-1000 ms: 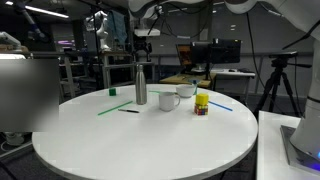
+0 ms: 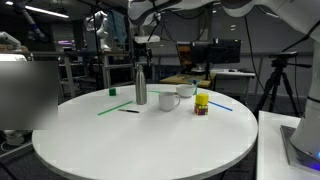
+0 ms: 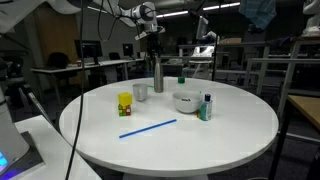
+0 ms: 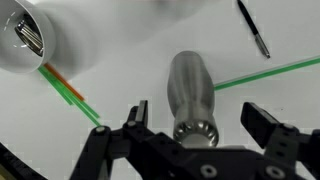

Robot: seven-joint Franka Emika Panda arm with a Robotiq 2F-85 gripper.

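A tall silver-grey bottle (image 2: pixel 140 88) stands upright on the round white table (image 2: pixel 90 145). The second exterior view also has this bottle (image 3: pixel 158 77), near the table's far side. Seen from above in the wrist view, the bottle (image 4: pixel 190 90) lies between the fingers of my gripper. The fingers are open wide, with a visible gap on either side of the bottle and neither finger touching it. How high the fingertips are over the table is hard to judge; against the dark background the gripper is unclear in the exterior views.
A white mug (image 2: pixel 168 101) stands close to the bottle. Farther off are a white bowl (image 3: pixel 187 102), a blue-labelled bottle (image 3: pixel 205 108), a yellow-topped block stack (image 2: pixel 202 104) and a blue stick (image 3: pixel 147 129). A pen (image 4: pixel 253 28) and green stick (image 4: pixel 268 74) lie nearby. The table's front is clear.
The bottle and other table objects have stayed in place. Any arm movement is too small to make out clearly.
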